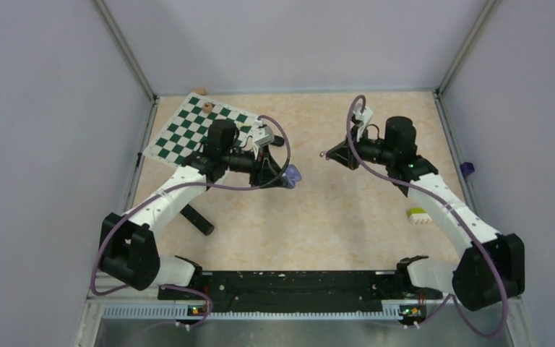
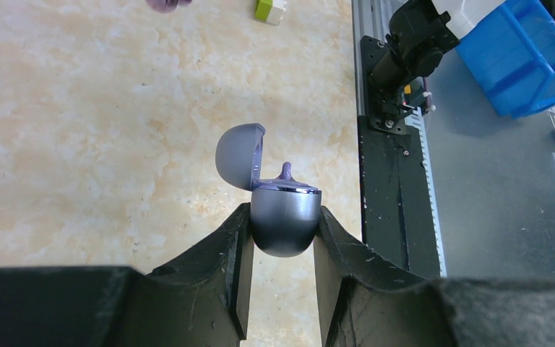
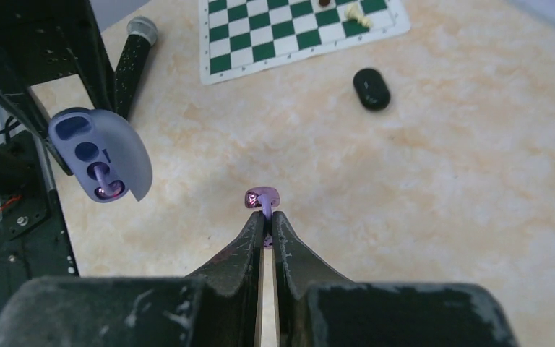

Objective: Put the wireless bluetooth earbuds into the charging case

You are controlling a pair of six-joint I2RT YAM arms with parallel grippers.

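Note:
My left gripper is shut on the open lilac charging case [image 2: 285, 217], held above the table near the middle; its lid stands up. In the right wrist view the case [image 3: 87, 155] shows at the left, with an earbud [image 3: 102, 181] in one end and empty recesses beside it. My right gripper is shut on a lilac earbud [image 3: 261, 197], held apart from the case, to its right in the top view.
A chessboard [image 1: 181, 126], a black mouse [image 3: 371, 89] and a microphone [image 1: 196, 219] lie at the left and back. A green-and-white block [image 1: 419, 215] lies at the right. The middle table [image 1: 332, 224] is clear.

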